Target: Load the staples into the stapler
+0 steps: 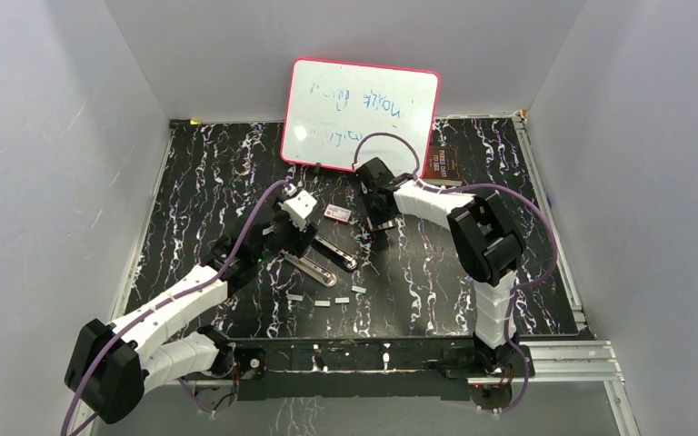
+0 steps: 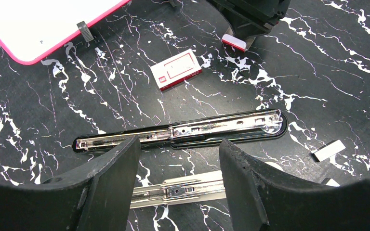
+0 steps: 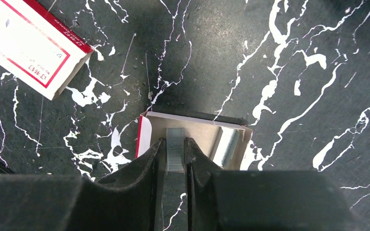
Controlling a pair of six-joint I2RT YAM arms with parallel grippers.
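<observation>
In the right wrist view my right gripper is shut on a strip of staples (image 3: 175, 150), just over an open small box (image 3: 200, 122). Another staple strip (image 3: 225, 146) lies at the right end inside that box. An opened black stapler (image 2: 231, 126) stretches across the left wrist view, and a pale opened stapler (image 2: 192, 188) lies nearer, partly hidden by the fingers. My left gripper stands open above them, its fingers well apart with nothing held.
A closed red-and-white box (image 2: 177, 69) lies between the black stapler and the whiteboard (image 1: 361, 113). Several loose staple strips (image 1: 323, 303) are spread on the front of the marbled table. A brown book lies at the back right.
</observation>
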